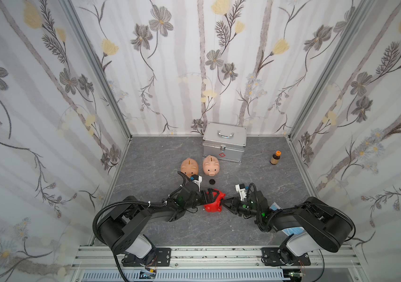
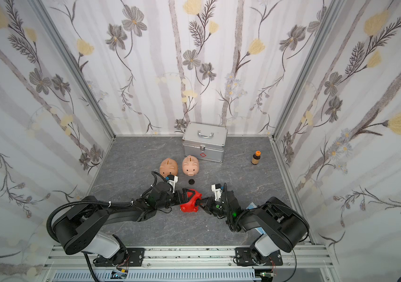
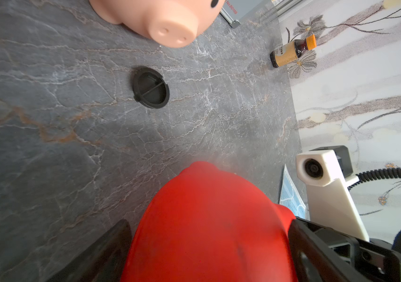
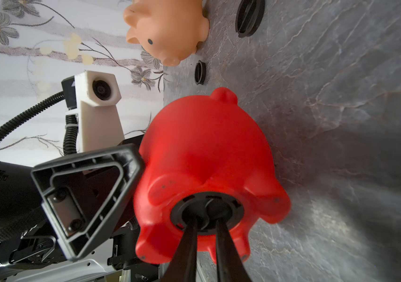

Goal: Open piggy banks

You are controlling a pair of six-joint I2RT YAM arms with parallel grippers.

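Observation:
The red piggy bank (image 4: 205,141) lies between the two arms, its underside with a round black plug (image 4: 181,211) facing my right gripper. My left gripper (image 1: 209,197) is spread wide, with one finger (image 3: 111,251) on each side of the red body; how firmly they press does not show. The thin fingertips of my right gripper are at the plug's face, slightly apart around its middle ridge. Two pinkish piggy banks, one on the left (image 1: 189,166) and one beside it (image 1: 211,165), stand farther back. A loose black plug (image 3: 151,88) lies on the table before them.
A second loose plug (image 4: 200,72) shows in the right wrist view. Behind the pigs is a silver case (image 1: 224,143), with a brown bottle (image 1: 275,158) to its right. A blue packet (image 3: 292,195) lies near the right arm. The left tabletop is clear.

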